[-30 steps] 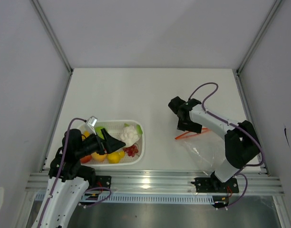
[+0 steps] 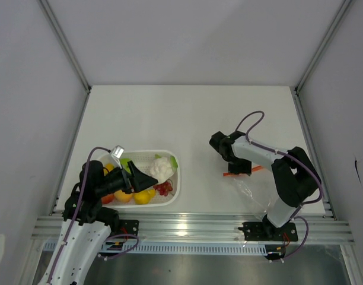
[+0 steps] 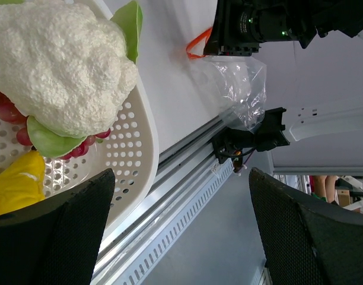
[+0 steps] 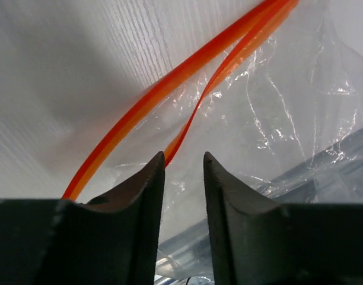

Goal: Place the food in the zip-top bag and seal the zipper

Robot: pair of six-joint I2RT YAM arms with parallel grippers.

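The zip bag (image 2: 252,196) lies flat and clear at the table's right front, its orange zipper (image 4: 140,110) in two strands. My right gripper (image 2: 239,171) is low over the zipper; in its own view the fingertips (image 4: 158,160) are part open, one at the inner strand, any hold unclear. My left gripper (image 2: 131,178) stands open over a white basket (image 3: 143,139) holding cauliflower (image 3: 63,65), red grapes (image 3: 24,136), a yellow pepper-like item (image 3: 12,184) and other fruit.
The table (image 2: 181,119) is clear at the back and centre. A metal rail (image 2: 181,224) runs along the front edge, and the bag reaches over it.
My right gripper has shifted a little forward, down in the top view, and now covers more of the orange zipper. The left arm and basket are unchanged.
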